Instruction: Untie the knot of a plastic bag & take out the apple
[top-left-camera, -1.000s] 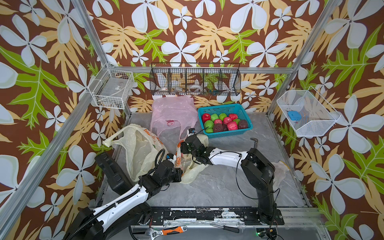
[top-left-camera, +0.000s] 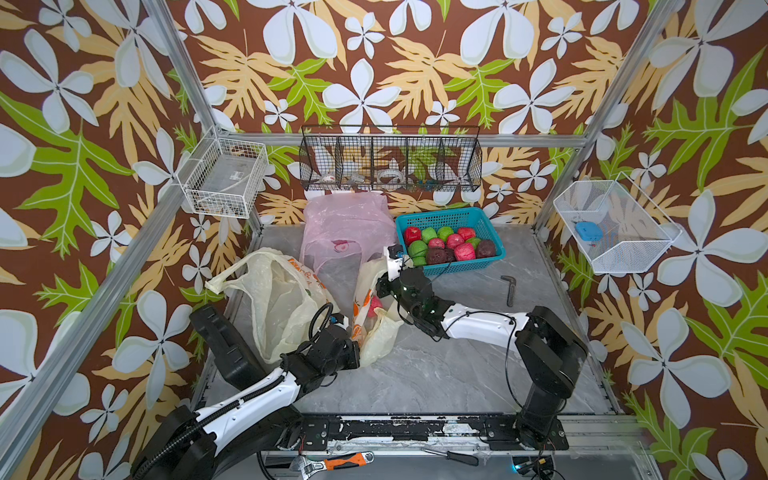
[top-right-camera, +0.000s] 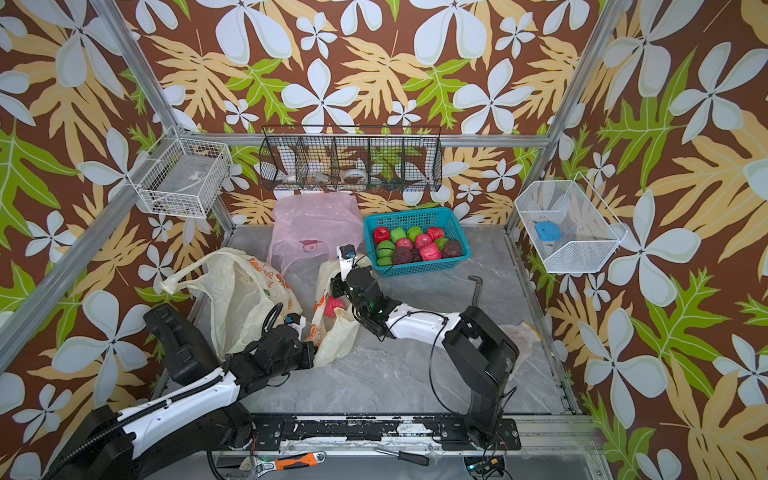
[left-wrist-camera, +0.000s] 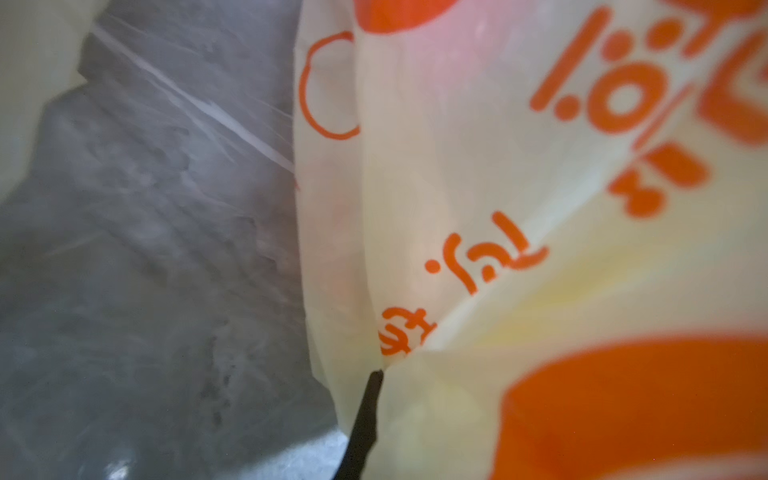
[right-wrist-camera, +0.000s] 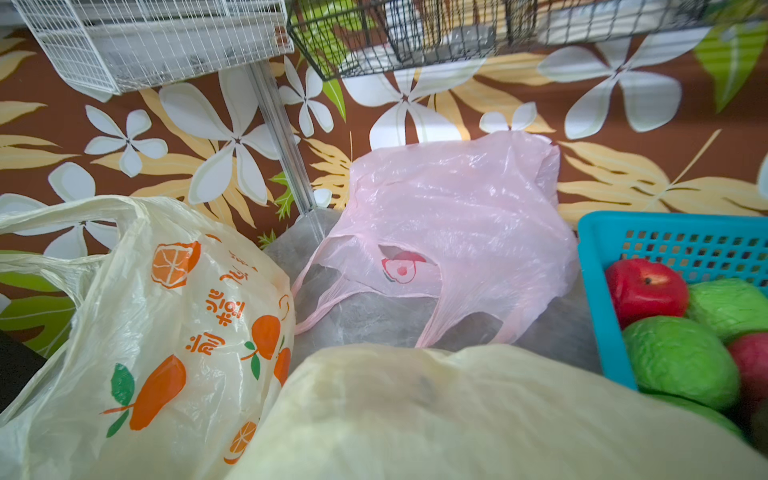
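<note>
The cream plastic bag with orange print (top-left-camera: 382, 340) lies between my two grippers. Red-pink fruit, likely the apple (top-right-camera: 333, 305), shows inside it, and a pink tint comes through the plastic in the left wrist view. My left gripper (top-left-camera: 357, 345) pinches the bag's near left side; there one dark finger (left-wrist-camera: 364, 432) meets the plastic (left-wrist-camera: 448, 176) where its creases converge. My right gripper (top-left-camera: 383, 286) is shut on the bag's far upper part, holding it raised. Cream plastic (right-wrist-camera: 480, 416) fills the bottom of the right wrist view and hides those fingertips. No knot can be made out.
Another cream bag (top-left-camera: 272, 304) stands open at the left. A pink bag (top-left-camera: 344, 216) lies at the back, beside a teal basket (top-left-camera: 488, 258) of fruit. A hex key (top-left-camera: 510, 289) rests at the right. Bare table shows at front right.
My right gripper has moved up and slightly right, drawing the bag's upper part up with it, and the red-pink fruit has come into view. The left arm has barely moved.
</note>
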